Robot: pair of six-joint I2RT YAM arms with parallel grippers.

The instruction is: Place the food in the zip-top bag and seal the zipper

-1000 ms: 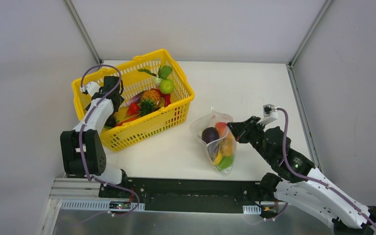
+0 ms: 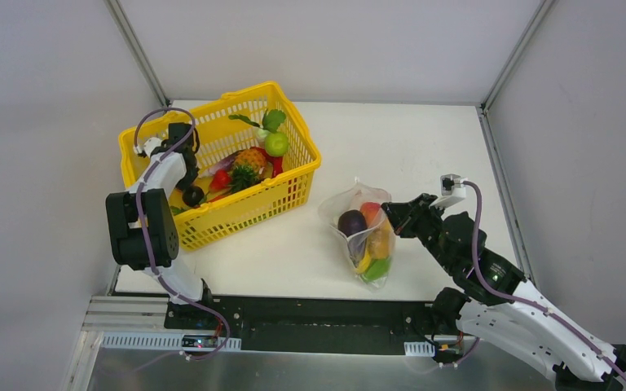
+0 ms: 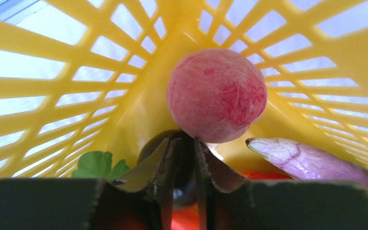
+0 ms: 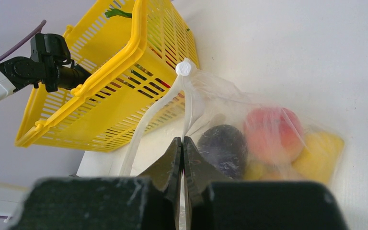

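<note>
A clear zip bag (image 2: 357, 230) rests on the white table, its mouth spread. Inside it are a dark purple fruit (image 4: 223, 149), a red-and-yellow fruit (image 4: 272, 134) and several yellow and green items. My right gripper is shut on the bag's white zipper edge (image 4: 188, 108). Down in the yellow basket (image 2: 253, 199), my left gripper is narrowly open. A black round fruit (image 3: 181, 165) shows through the gap and behind the fingertips; contact with it cannot be made out. A pink peach-like fruit (image 3: 216, 96) lies just beyond the tips.
Also in the basket are a purple eggplant (image 3: 311, 160), a pineapple (image 2: 250, 161), a green apple (image 2: 276, 144), a tomato (image 2: 221, 179) and leafy greens. Tall slatted walls surround the left gripper. Bare table lies behind and right of the bag.
My left gripper has shifted a little to the left within the basket, uncovering more of the black fruit. The right arm and the bag have hardly moved.
</note>
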